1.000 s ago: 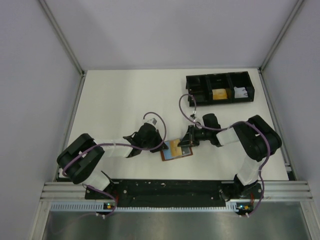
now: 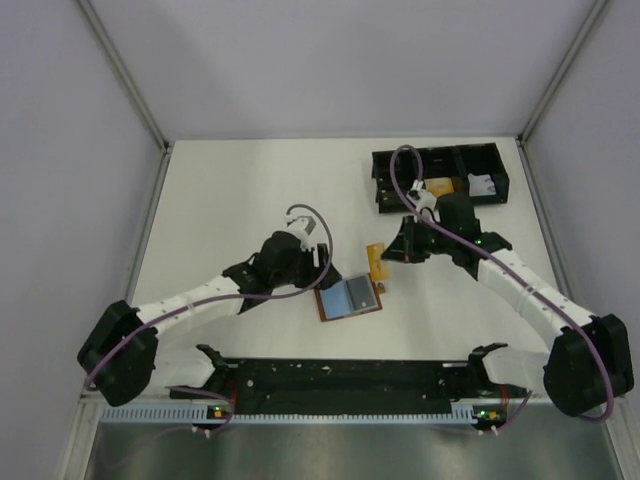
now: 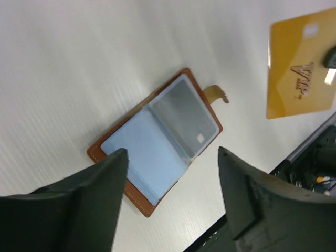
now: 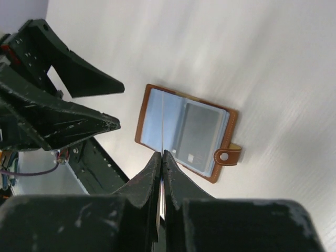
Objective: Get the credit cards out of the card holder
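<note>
A gold card [image 2: 378,262] hangs from my right gripper, whose fingers are closed on its edge. In the right wrist view that card shows only as a thin line; the left wrist view shows its gold face [image 3: 295,73], clear of the holder. The brown card holder [image 4: 140,123] lies unfolded on the table, its pale blue pocket [image 3: 144,152] and grey clear pocket [image 3: 184,113] facing up. No card can be made out in either pocket. Over the blue side, my left gripper [image 2: 329,270] stands open, its fingers apart and empty.
At the back right is a black compartment box [image 2: 418,160]. One compartment holds a gold card [image 2: 439,187], another some whitish cards [image 2: 482,185]. A brown strap with a snap [image 4: 229,155] sticks out from the holder's side. The table's left and back are otherwise clear.
The gold card has come off the holder, moving right and away in my right gripper. My left gripper has opened and shifted slightly; the holder has moved a little to the left.
</note>
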